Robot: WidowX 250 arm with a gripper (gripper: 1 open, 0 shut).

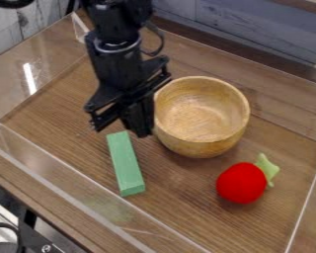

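Observation:
My gripper (131, 126) hangs over the table left of the wooden bowl (203, 107), its dark fingers pointing down just above a mint-green bar (125, 161). It looks shut, with nothing visible between the fingers. The bar lies lengthwise on the table, front to back. A red ball-like object (240, 182), perhaps a tomato, sits at the lower right, with a small pale green piece (268, 164) behind it.
The wooden table (55, 119) is clear on the left and at the back. A rail or edge runs along the back, and a dark cable shows at the lower left corner.

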